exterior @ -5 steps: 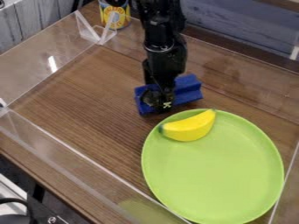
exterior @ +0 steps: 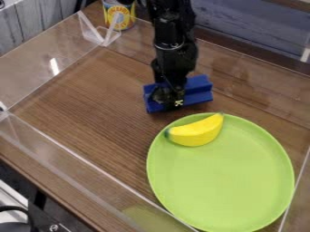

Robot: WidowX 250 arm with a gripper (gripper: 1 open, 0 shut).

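Note:
My dark gripper (exterior: 171, 89) reaches down from the top centre onto a blue block-like object (exterior: 197, 89), low over it or touching it. The fingertips are dark against the blue, so I cannot tell how far apart they are or whether anything is between them. A yellow banana (exterior: 195, 131) lies on the upper left part of a large green plate (exterior: 220, 186), just in front of the blue object.
A can with a yellow label (exterior: 118, 15) stands at the back left near clear plastic edging. The wooden table (exterior: 79, 113) is otherwise clear to the left. A grey-blue wall runs along the back right.
My gripper has shifted very slightly over the blue object. The banana and plate are unchanged.

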